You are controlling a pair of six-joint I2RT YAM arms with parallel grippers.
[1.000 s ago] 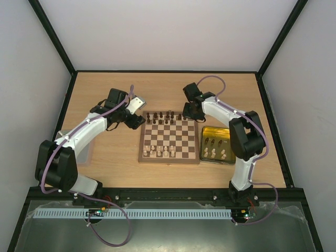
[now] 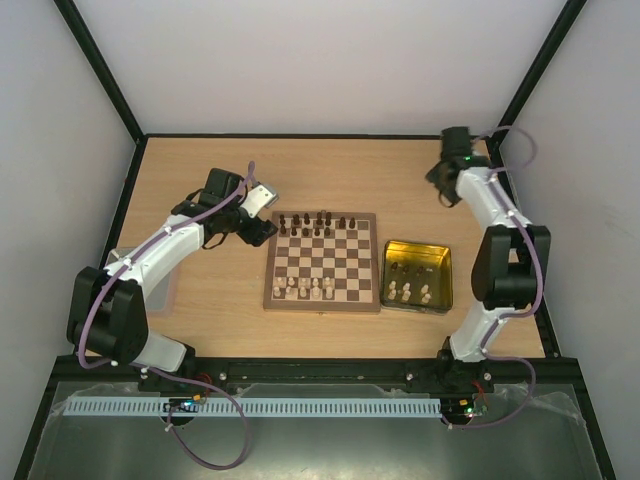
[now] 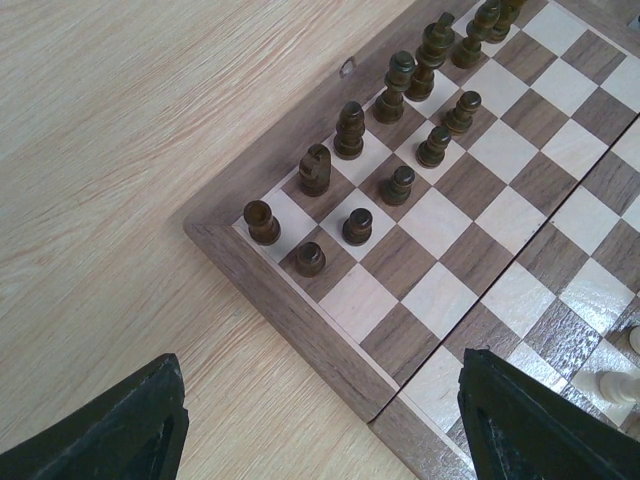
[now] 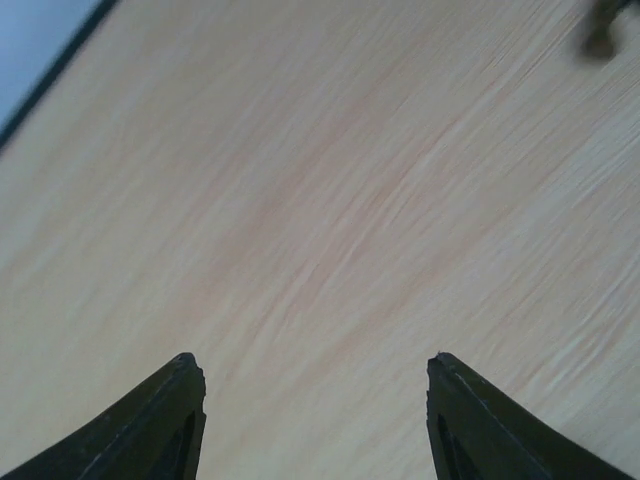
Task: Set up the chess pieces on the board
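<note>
The chessboard (image 2: 368, 240) lies mid-table. Dark pieces stand along its far side in two rows; a dark rook (image 3: 262, 222) fills the far-left corner in the left wrist view. Light pieces (image 2: 303, 289) stand at the near left. A gold tray (image 2: 447, 262) right of the board holds several dark and light pieces. My left gripper stands open, empty, past the board's left edge. Over bare table at the far right, my right gripper is open and empty. A blurred dark object (image 4: 598, 42) shows up and right of it, perhaps a chess piece.
A clear bin (image 2: 163, 295) sits partly hidden under the left arm. Dark frame bars and walls bound the table at the back and sides; the right arm reaches near the right edge. Bare wood (image 2: 330, 175) lies behind the board.
My right gripper has swung from the board's far-right corner to the far right of the table.
</note>
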